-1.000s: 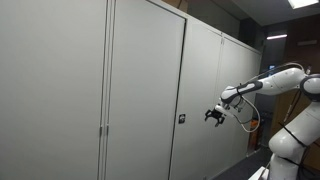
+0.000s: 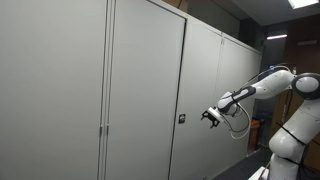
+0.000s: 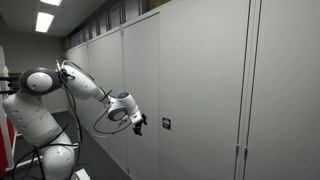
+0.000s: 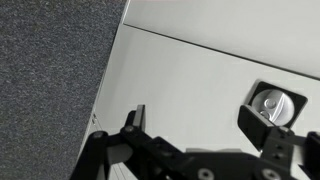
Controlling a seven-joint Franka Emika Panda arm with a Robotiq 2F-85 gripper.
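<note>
A tall light-grey cabinet door [image 2: 145,90] carries a small dark square latch with a round silver turn-knob [image 4: 272,104]. The latch [image 2: 182,118] also shows on the door in exterior view 1, and the same latch [image 3: 167,124] appears in exterior view 2. My gripper is open, with nothing between its fingers. In the wrist view the knob lies just beyond the right finger [image 4: 256,126], outside the gap. From outside, the gripper [image 2: 211,117] hangs in front of the cabinet, apart from the latch; the exact distance to the door cannot be told.
Grey carpet [image 4: 50,80] runs along the foot of the cabinet. Other tall grey panels [image 3: 205,90] stand beside the door. Behind the arm base [image 2: 285,155] is a dark wall with an orange-brown panel. The space before the cabinet looks clear.
The wrist has dropped slightly and shifted a little left in exterior view 1, and the gripper has changed its tilt. The cabinet and latch look unchanged.
</note>
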